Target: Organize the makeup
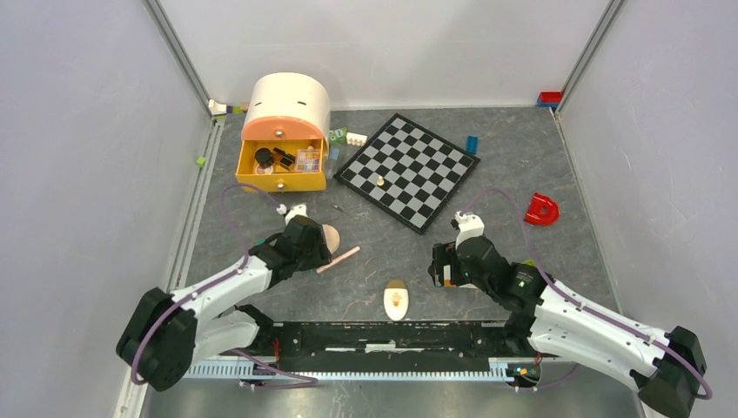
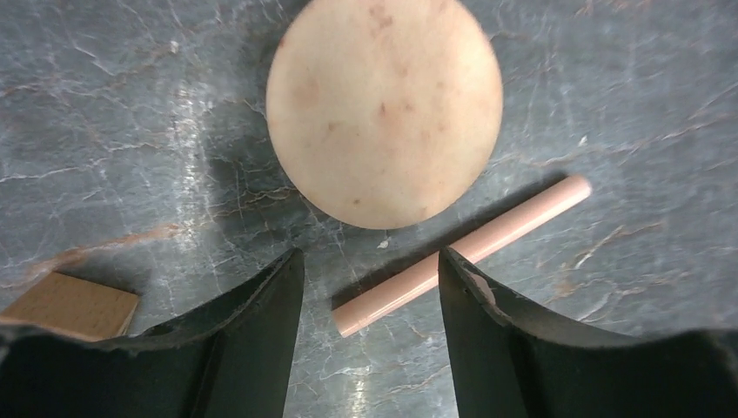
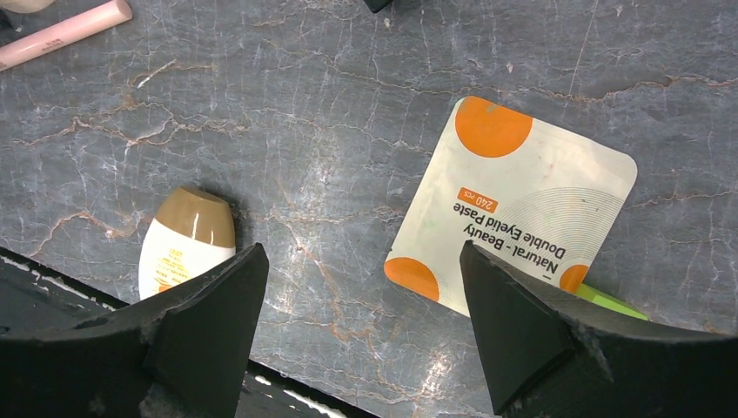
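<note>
A pink tube (image 2: 409, 287) lies on the floor under my left gripper, which is open; the tube passes across the gap between its fingers from above. Beyond it lies a round wooden disc (image 2: 383, 113). The orange-and-yellow drawer box (image 1: 287, 104) stands at the back left. Its open drawer (image 1: 303, 181) holds a black jar, black items and a small palette. My right gripper stands apart-jawed above the floor, nothing between its fingers. Close to it lie a flat cream-and-orange sachet (image 3: 540, 183) and a white bottle with a gold cap (image 3: 193, 218).
A chessboard (image 1: 407, 171) with a small piece on it covers the back middle. At the right sits a red D-shaped object (image 1: 541, 210). A brown block (image 2: 74, 306) is left of the left gripper. Floor with the white, gold-capped bottle on it separates the arms.
</note>
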